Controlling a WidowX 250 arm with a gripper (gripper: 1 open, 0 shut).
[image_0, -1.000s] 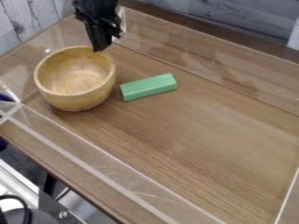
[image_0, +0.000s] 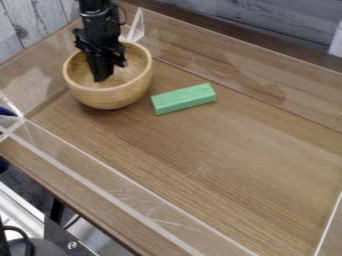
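Observation:
My black gripper (image_0: 100, 71) reaches down from the top left into a wooden bowl (image_0: 110, 97) on the left of the table. Its fingertips are inside or at the bowl's rear part; whether they touch it is not clear, and the fingers are too small and dark to make out. A green block (image_0: 183, 98) lies just right of the bowl.
The wooden table (image_0: 234, 170) is clear across its right and front. Dark cables lie at the bottom left edge, and a clear plastic panel runs along the left side.
My gripper has come down from behind the bowl into it. The bowl now appears a little further right and higher in the view, and the green block a little further right.

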